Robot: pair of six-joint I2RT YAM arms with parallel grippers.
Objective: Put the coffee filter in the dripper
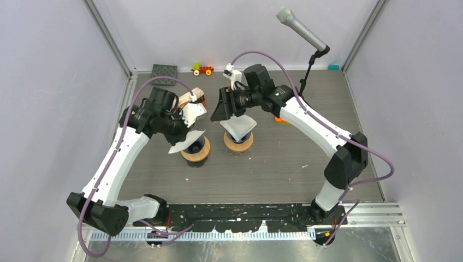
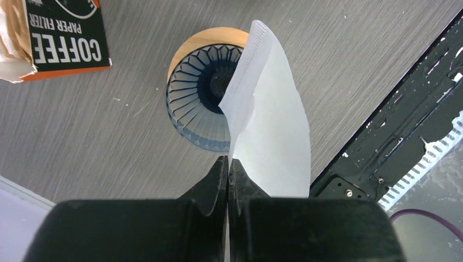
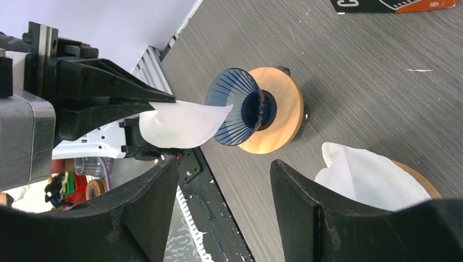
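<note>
A white paper coffee filter (image 2: 275,131) is pinched at its edge by my left gripper, which is shut on it. In the left wrist view the filter covers the right part of the blue ribbed dripper (image 2: 188,103), which has a wooden collar. From the right wrist view, the held filter (image 3: 183,123) hangs beside the mouth of that dripper (image 3: 232,103), above it rather than inside. My right gripper stands open, nothing between its fingers. Below it, a second filter (image 1: 238,126) sits in the other wooden-collared dripper (image 1: 239,146).
An open coffee filter box (image 2: 65,41) lies behind the left dripper. Farther back are a grey studded plate (image 1: 164,74) and a toy car (image 1: 202,70). A microphone on a stand (image 1: 302,30) rises at the back right. The front of the table is clear.
</note>
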